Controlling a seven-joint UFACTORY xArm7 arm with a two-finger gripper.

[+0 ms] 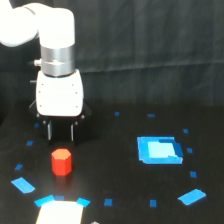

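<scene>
A red block with a hexagonal outline rests on the dark surface at the left of the camera view. My gripper points downward just above the block in the picture, its two dark fingers spread apart with nothing visible between them. A gap shows between the fingertips and the block, though how far apart they are in depth I cannot tell. On the right lies a blue square tray with a white patch inside; no block is in it.
Small blue marks dot the dark table, with larger blue strips at the left and at the right. A pale object fills the bottom left edge. Between block and tray the table is clear.
</scene>
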